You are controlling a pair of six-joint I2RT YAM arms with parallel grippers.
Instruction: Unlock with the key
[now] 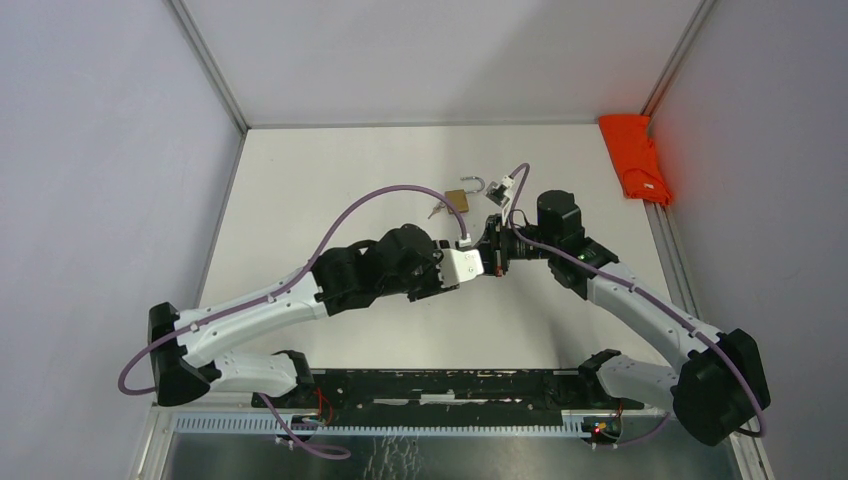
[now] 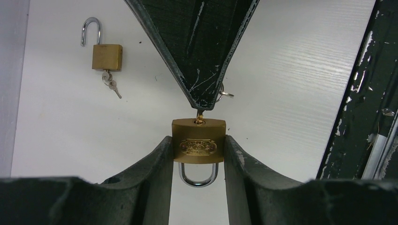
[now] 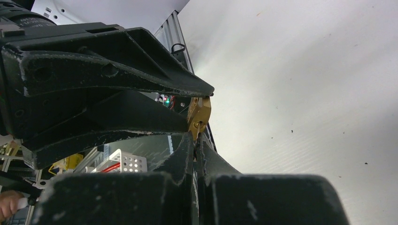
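Note:
In the left wrist view a brass padlock sits between the fingertips of my left gripper, which is shut on it. Its steel shackle points away from the right gripper; whether it is latched cannot be told. Opposite, my right gripper is shut with its tips at the keyhole side. A key shows as a thin bit of brass between those tips and the padlock, and a ring with another key hangs beside them. In the right wrist view the padlock's keyhole face meets the right fingertips.
A second brass padlock lies on the table with its shackle open and keys at its base. An orange cloth lies at the far right corner. The table's left side is clear.

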